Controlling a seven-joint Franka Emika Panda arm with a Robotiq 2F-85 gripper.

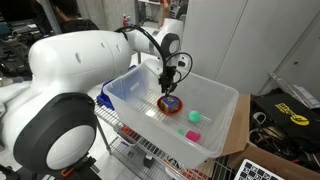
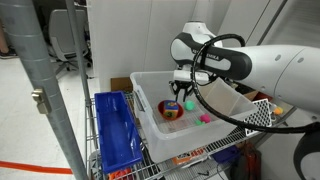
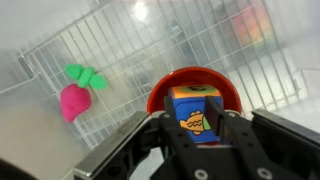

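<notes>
A small blue box with an orange fish picture sits in a red bowl inside the white bin. My gripper is open above the bowl, its dark fingers apart. In exterior view 1 the gripper hangs over the box, with a small gap below it. The fingers hide part of the box's lower end in the wrist view.
A green toy and a pink toy lie on the bin floor beside the bowl. The bin's walls surround this space. A blue tray stands outside, and a cardboard box is against the other side.
</notes>
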